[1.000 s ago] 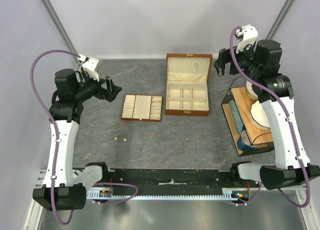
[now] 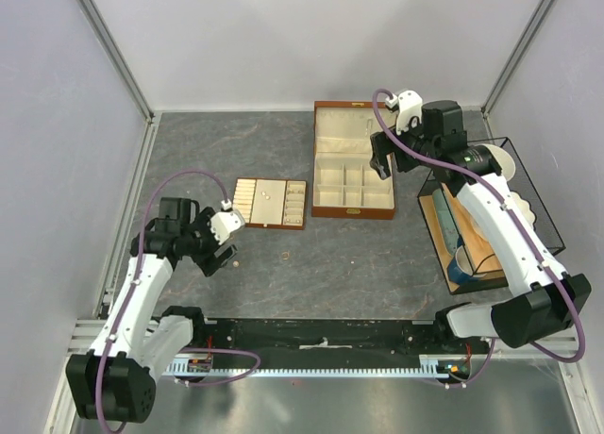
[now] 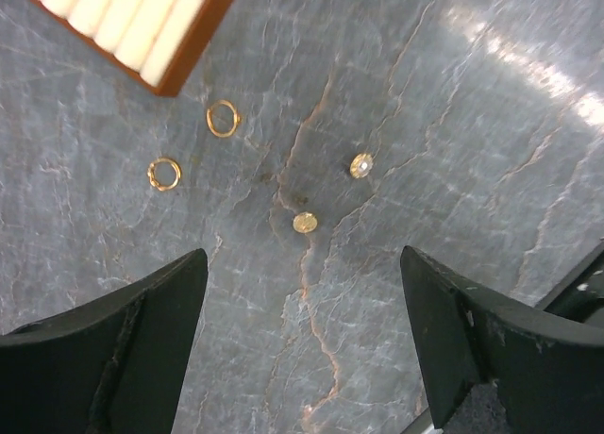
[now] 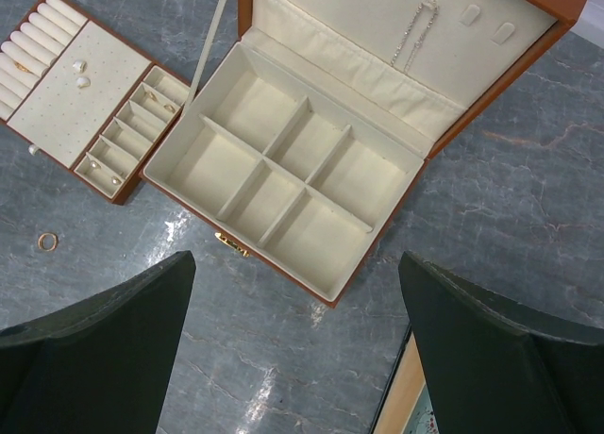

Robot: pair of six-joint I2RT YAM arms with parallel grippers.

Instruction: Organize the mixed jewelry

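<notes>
My left gripper [image 2: 211,248] hangs low at the front left, open above small gold studs [image 3: 305,222] [image 3: 360,165] and two gold rings [image 3: 164,175] lying on the grey surface. My right gripper is open over the front of the open brown jewelry box [image 4: 288,175], whose compartments look empty; a chain [image 4: 415,38] hangs in its lid. The tray [image 4: 71,113] beside it holds ring rolls, a pad with small pieces and compartments with some jewelry. Another gold ring [image 4: 47,242] lies in front of the tray.
A two-level wooden rack [image 2: 444,241] with a blue mug and dishes stands at the right. The middle front of the surface is mostly clear. White walls bound the sides and back.
My left gripper has descended and moved toward the front, over the loose studs. My right gripper has moved left and slightly forward, toward the jewelry box.
</notes>
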